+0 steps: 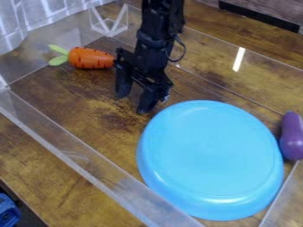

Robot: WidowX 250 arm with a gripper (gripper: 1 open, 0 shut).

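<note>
My black gripper (136, 89) is low over the wooden tray floor (71, 133), in the upper middle of the camera view. Its dark fingers stand slightly apart, with nothing between them. An orange toy carrot (90, 58) with green leaves lies to the upper left of it. A large light blue round object (210, 160) fills the lower right, just below and right of the gripper.
A purple object (292, 137), likely a toy eggplant, lies at the right edge. Clear walls border the tray. A blue item (7, 213) sits outside at the lower left. The floor left and upper right is clear.
</note>
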